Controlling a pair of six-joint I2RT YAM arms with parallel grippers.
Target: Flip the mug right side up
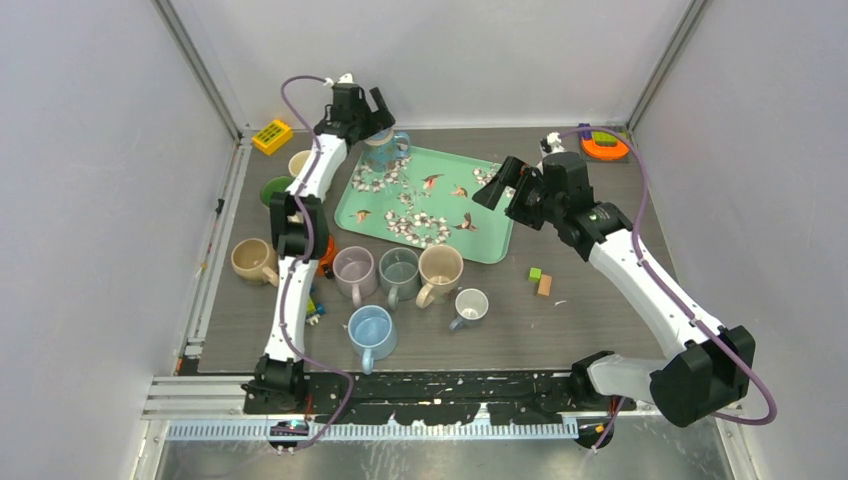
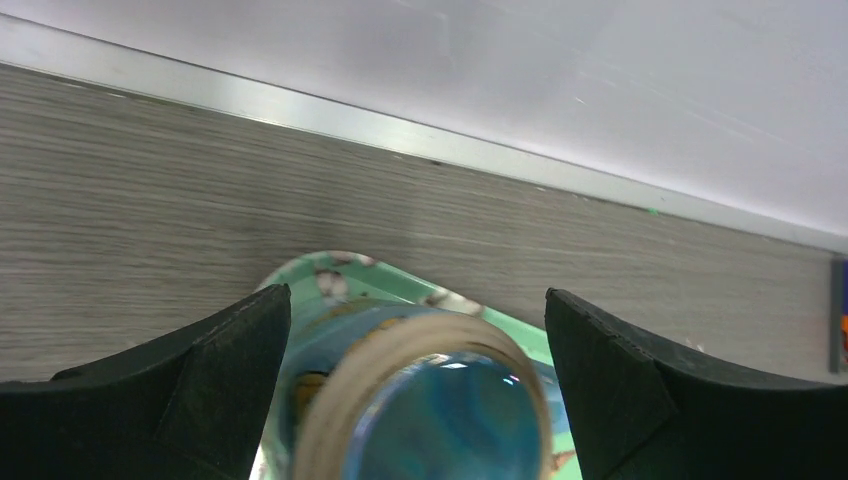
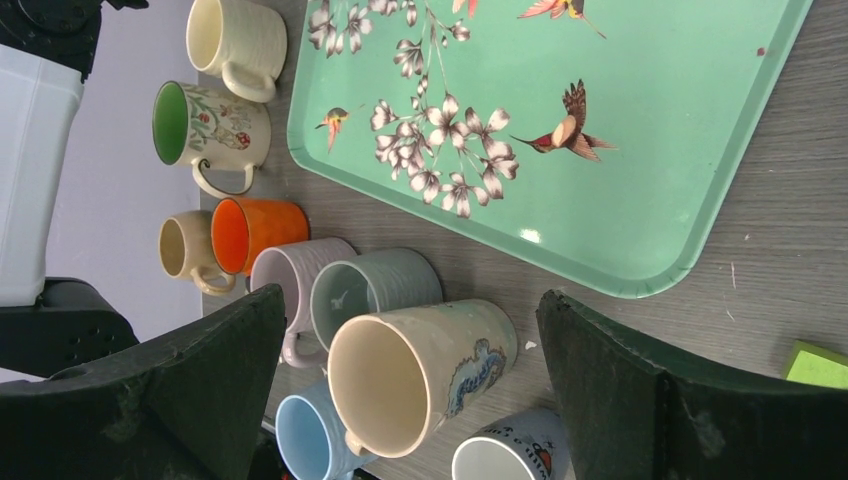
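A translucent blue glass mug [image 1: 385,150] stands at the back left corner of the green tray [image 1: 470,240], a round, pale-rimmed end facing up. My left gripper [image 1: 378,108] holds it, fingers spread wide around it; in the left wrist view that end [image 2: 445,410] fills the space between and below the fingers. My right gripper [image 1: 495,182] is open above the tray's right side, nothing between its fingers.
Several mugs, among them a cream mug [image 1: 440,265] and a blue mug [image 1: 371,325], crowd the front and left. Small blocks [image 1: 543,285] lie at the right. Yellow object [image 1: 273,136] at back left; walls close around.
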